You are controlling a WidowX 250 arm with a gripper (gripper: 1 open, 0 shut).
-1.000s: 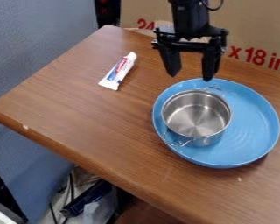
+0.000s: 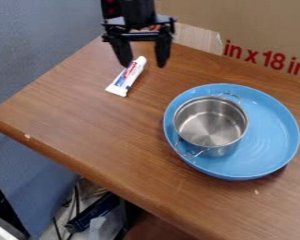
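My black gripper [image 2: 142, 52] hangs at the top of the camera view, its fingers apart, open, with nothing between them. Just below it a white toothpaste tube [image 2: 125, 79] with red and blue markings lies on the wooden table [image 2: 78, 122]. To the right, a steel pot [image 2: 212, 124] stands on a blue plate [image 2: 269, 141].
A cardboard box [image 2: 259, 28] with red lettering backs the table. The left and near middle of the tabletop are clear. The table's left edge drops to a cluttered floor at the lower left.
The gripper has moved left, from above the plate's back edge to just behind the toothpaste tube. The tube, pot and plate have stayed in place.
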